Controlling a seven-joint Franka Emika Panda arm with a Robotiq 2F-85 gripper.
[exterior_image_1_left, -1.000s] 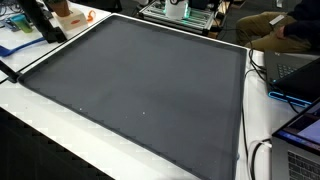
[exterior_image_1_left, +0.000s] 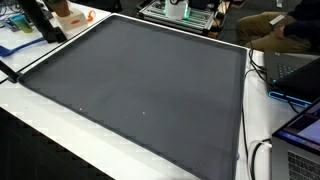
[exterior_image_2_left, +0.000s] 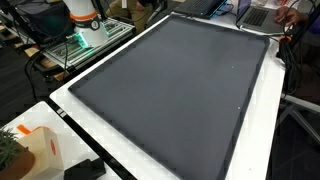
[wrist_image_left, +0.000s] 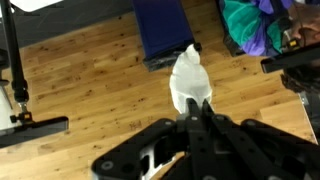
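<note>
Off the table, my gripper hangs above a wooden floor in the wrist view. It is shut on a white, crumpled piece (wrist_image_left: 190, 78) that looks like tissue or thin cloth. Most of the piece sticks out past the dark fingertips. More white shows below and left of the fingers, partly hidden by the gripper. Neither exterior view shows the gripper, only the base of the arm at the edge of the frame.
A dark grey mat (exterior_image_1_left: 150, 80) on the white table is bare. Laptops (exterior_image_1_left: 295, 75) stand beside it. Below the arm are a dark blue object (wrist_image_left: 165, 28), a bin with green and purple cloth (wrist_image_left: 240, 22), and black frame parts (wrist_image_left: 35, 132) on the floor.
</note>
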